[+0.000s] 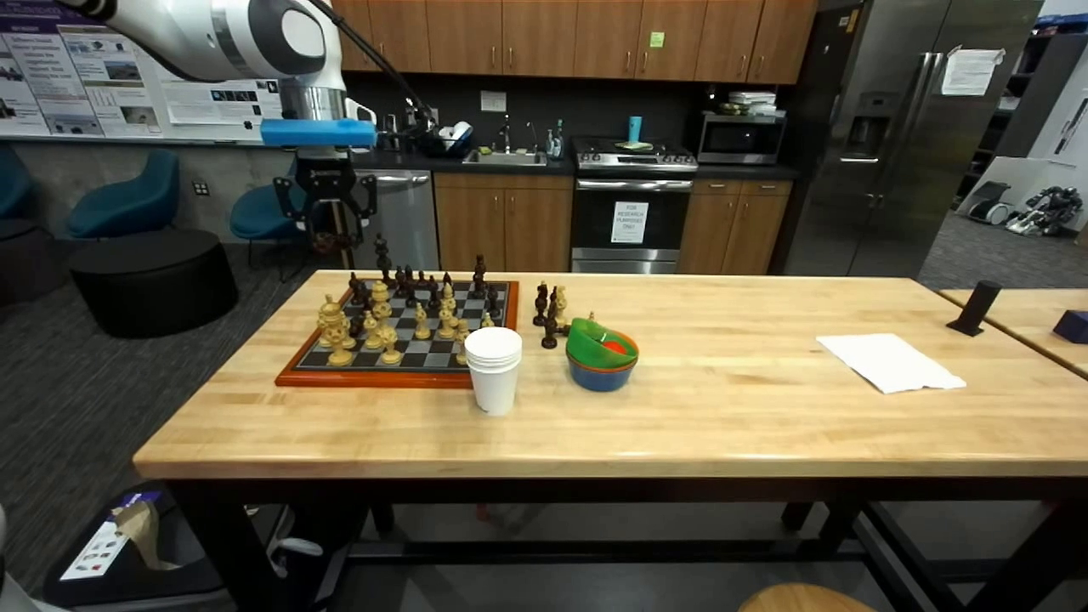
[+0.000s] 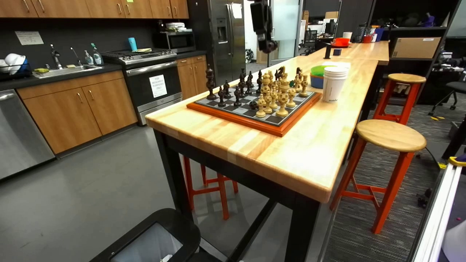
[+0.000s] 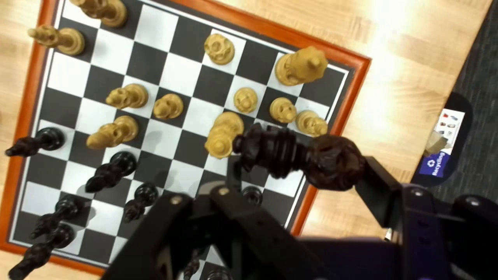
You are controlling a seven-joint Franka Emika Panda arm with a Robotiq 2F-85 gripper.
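In the wrist view my gripper is shut on a dark brown chess piece (image 3: 275, 151), which lies sideways across the fingers. Exterior view 1 has the gripper (image 1: 331, 245) raised above the far left part of the chessboard (image 1: 408, 379). Only its dark lower end (image 2: 266, 45) shows at the top of exterior view 2, above the board. Light pieces (image 3: 220, 48) and dark pieces (image 3: 111, 172) stand on the squares below. The arm hides part of the board in the wrist view.
Stacked white cups (image 1: 494, 369) stand at the board's near right corner. Beside them are a blue bowl (image 1: 599, 378) with a green one tilted in it, and several chess pieces (image 1: 548, 331) off the board. The table's right half is mostly clear, apart from white paper (image 1: 889, 363).
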